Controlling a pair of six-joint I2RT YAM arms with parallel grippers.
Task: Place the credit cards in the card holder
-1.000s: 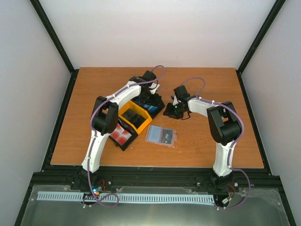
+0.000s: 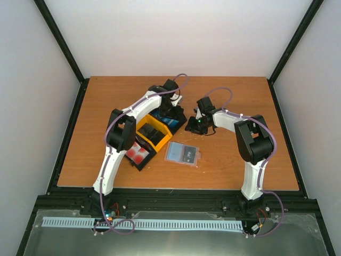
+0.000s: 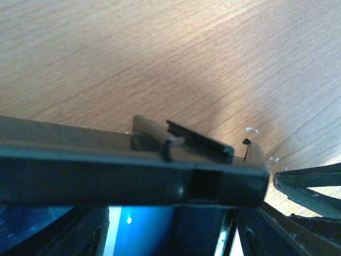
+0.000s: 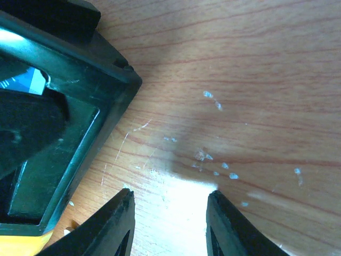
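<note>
A clear card holder [image 2: 183,153] with pale and grey inserts lies on the table. To its upper left, a black and yellow container [image 2: 158,137] holds blue cards [image 3: 141,229] and red-white cards [image 2: 136,153]. My left gripper is over the container's blue end, its fingers low in the left wrist view behind a black rim; whether anything is between them is unclear. My right gripper hangs just right of the container, fingers apart over bare wood.
The wooden table [image 2: 245,96] is clear around the edges and at the back right. Both arms reach close together over the middle.
The left arm has shifted very slightly since a second ago. The right arm and the objects look unchanged.
</note>
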